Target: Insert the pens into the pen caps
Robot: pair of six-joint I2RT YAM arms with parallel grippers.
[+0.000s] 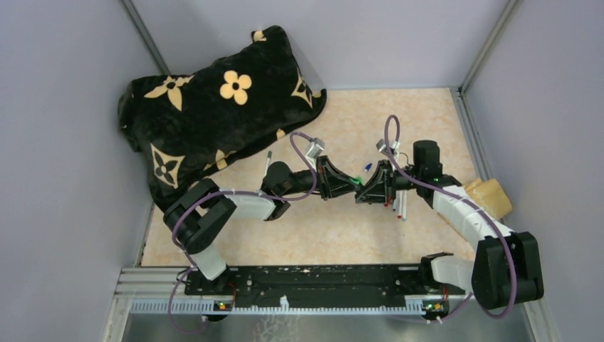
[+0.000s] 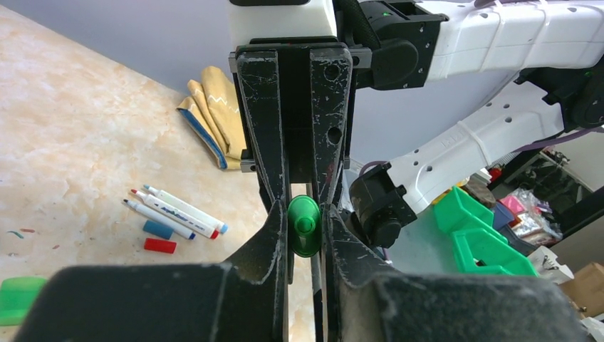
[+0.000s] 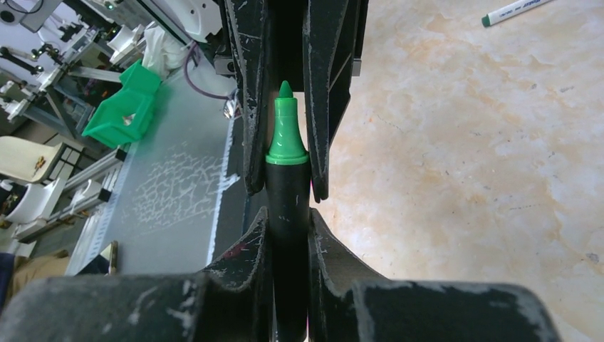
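Note:
In the top view my left gripper (image 1: 350,182) and right gripper (image 1: 365,189) meet over the table. In the left wrist view the marker's green nose (image 2: 304,221) shows end-on between the left gripper's fingertips, facing the left gripper. In the right wrist view a marker with dark barrel and green nose (image 3: 286,135) is held upright in the frame by my right gripper, its tip toward the left gripper's fingers.
Several white pens (image 2: 178,214), a red cap (image 2: 160,246) and a blue cap (image 2: 157,229) lie on the table. A dark patterned blanket (image 1: 199,121) covers the back left; yellow gloves (image 1: 488,196) lie at right. The front middle is clear.

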